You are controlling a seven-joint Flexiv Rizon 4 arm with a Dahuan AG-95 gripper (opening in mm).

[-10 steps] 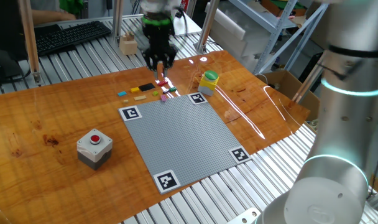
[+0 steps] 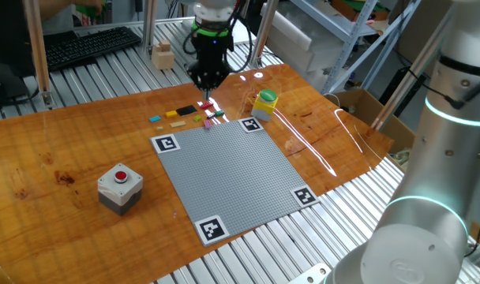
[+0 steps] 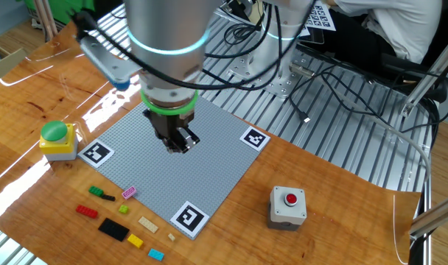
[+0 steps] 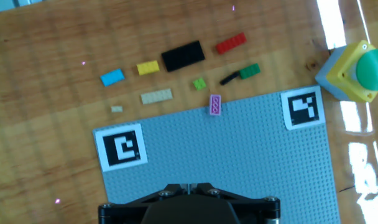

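My gripper shows along the bottom of the wrist view, its fingertips together and no brick visible between them. In exterior view 1 the gripper (image 2: 207, 96) hangs pointing down, in line with the bricks. Loose bricks lie on the wood beyond the grey baseplate (image 4: 239, 149): blue (image 4: 112, 77), yellow (image 4: 148, 67), black (image 4: 183, 56), red (image 4: 230, 43), green (image 4: 249, 71), a thin dark one (image 4: 229, 78), lime (image 4: 199, 83), beige (image 4: 156, 96) and a tiny pale one (image 4: 117, 109). A pink brick (image 4: 215, 104) lies at the plate's edge.
A yellow box with a green button (image 2: 265, 102) stands by one plate corner. The grey box with a red button (image 2: 120, 189) is on the plate's other side. Markers sit at the plate corners, and its middle is bare. Wood left of the plate is mostly clear.
In exterior view 1 my gripper has shifted slightly right and lower, and the arm has moved with it. Bricks and baseplate have stayed put.
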